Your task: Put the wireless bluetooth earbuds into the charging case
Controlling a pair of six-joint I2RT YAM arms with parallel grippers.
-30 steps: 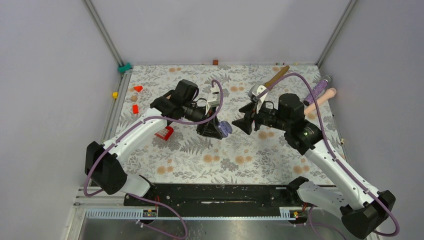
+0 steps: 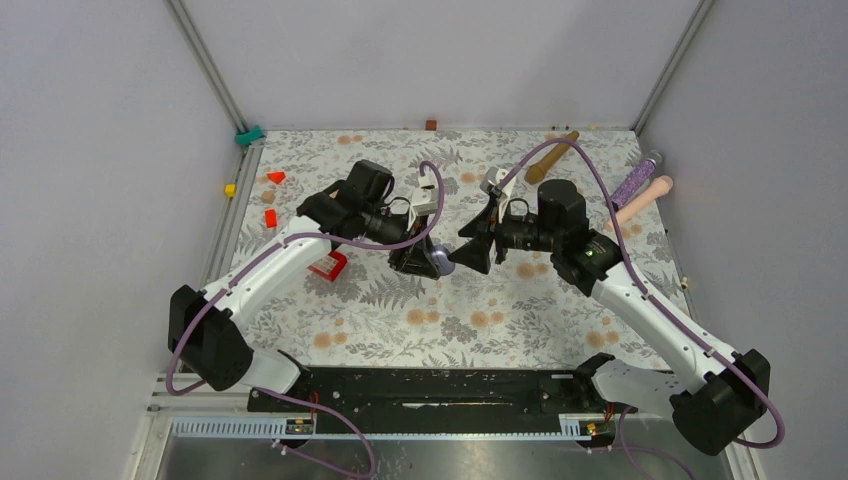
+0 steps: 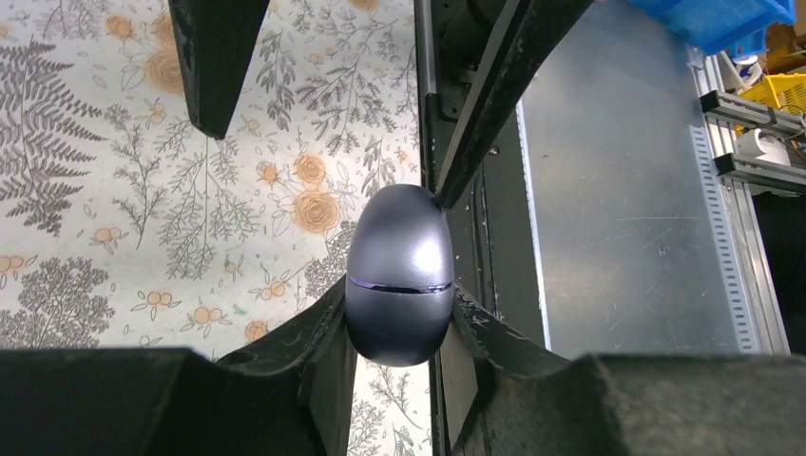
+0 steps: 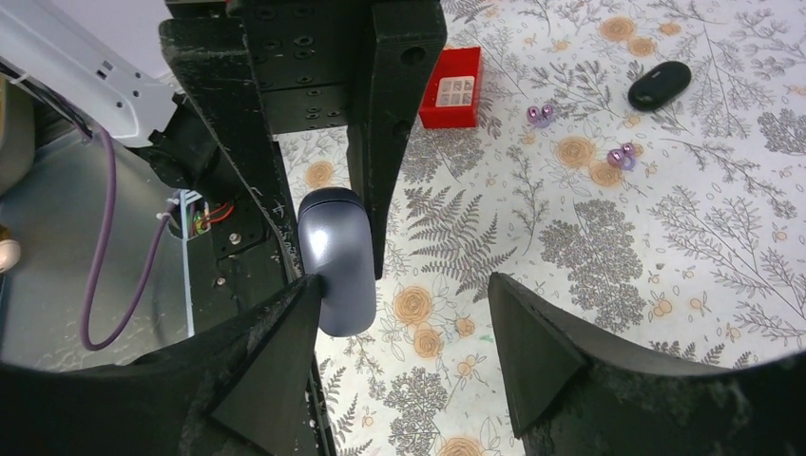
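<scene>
In the middle, my left gripper (image 2: 420, 260) is shut on the silvery-lavender charging case (image 3: 399, 247), which stands upright with a seam across it in the left wrist view. My right gripper is open beside the case; one finger reaches its near side, though contact is unclear. From the left wrist view, the right gripper's dark fingers hang above the case, one close to its upper edge. Two small purple shiny items (image 4: 540, 114), apparently the earbuds, lie on the floral surface in the right wrist view.
A black oval object (image 4: 659, 85) and a red box (image 4: 450, 85) lie near the small items. A wooden rolling pin (image 2: 550, 158), a purple cylinder (image 2: 635, 180) and a pink stick (image 2: 648, 200) lie at back right. The front middle is clear.
My right gripper has moved left toward the case held by my left gripper. The left arm has shifted very slightly, with the case still in its fingers.
</scene>
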